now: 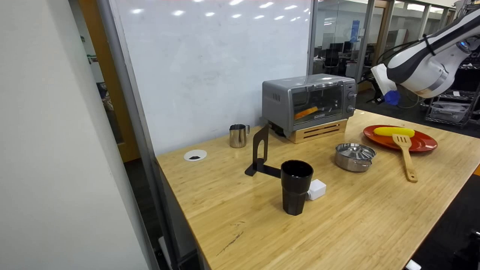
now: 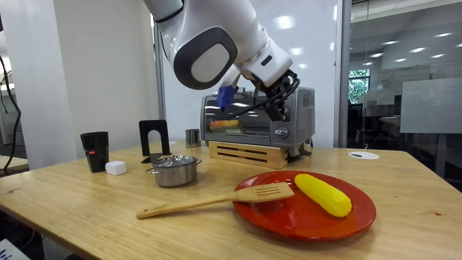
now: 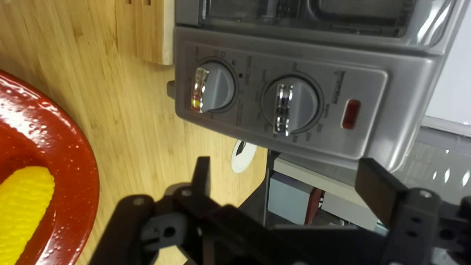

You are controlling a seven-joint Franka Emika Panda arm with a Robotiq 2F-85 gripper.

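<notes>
My gripper is open, its two dark fingers wide apart with nothing between them. In the wrist view the grey toaster oven's control panel lies beyond the fingertips, with a lower knob (image 3: 216, 86), an upper knob (image 3: 291, 106) and a red light (image 3: 351, 114). The gripper is apart from the panel. In the second exterior view the arm hangs in front of the toaster oven (image 2: 306, 117), hiding part of its knob side. Its door is shut, and something orange (image 2: 227, 126) shows through the glass.
A red plate (image 2: 277, 221) holds yellow corn (image 2: 323, 195), with a wooden spatula (image 2: 186, 207) leaning on its rim. A lidded pot (image 2: 175, 172), black cup (image 1: 295, 189), white block (image 1: 317, 189), black bookend (image 1: 260, 150) and metal pitcher (image 1: 238, 136) stand elsewhere. The front middle of the table is clear.
</notes>
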